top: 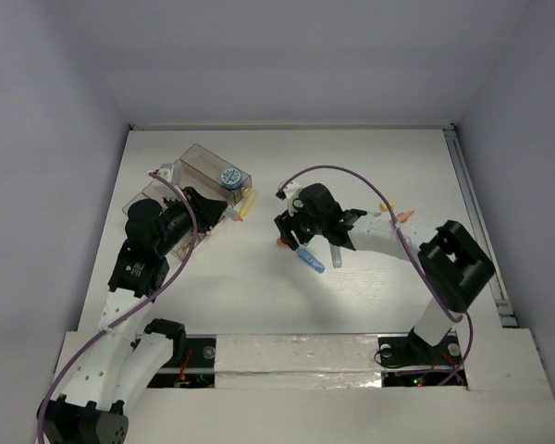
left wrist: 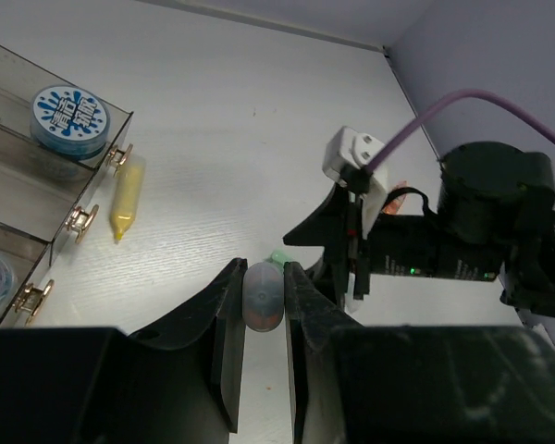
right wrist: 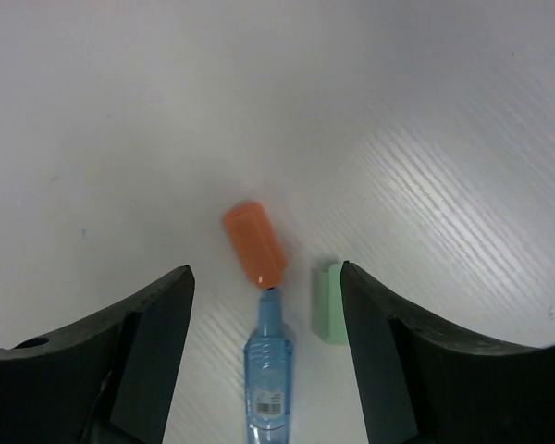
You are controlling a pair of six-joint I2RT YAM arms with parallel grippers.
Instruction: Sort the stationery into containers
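Observation:
My left gripper is shut on a small translucent grey-tipped item, seen end-on in the left wrist view, beside the clear compartment organiser (top: 203,157). The organiser holds a round blue tub (left wrist: 69,116). My right gripper is part open over the middle of the table, above an orange piece (right wrist: 254,242), a blue pen-like tube (right wrist: 267,388) and a green block (right wrist: 331,301), with nothing seen held between its fingers.
A yellow tube (left wrist: 127,199) lies beside the organiser. Yellow and orange items (top: 405,215) lie behind the right arm. The front and back of the white table are mostly clear.

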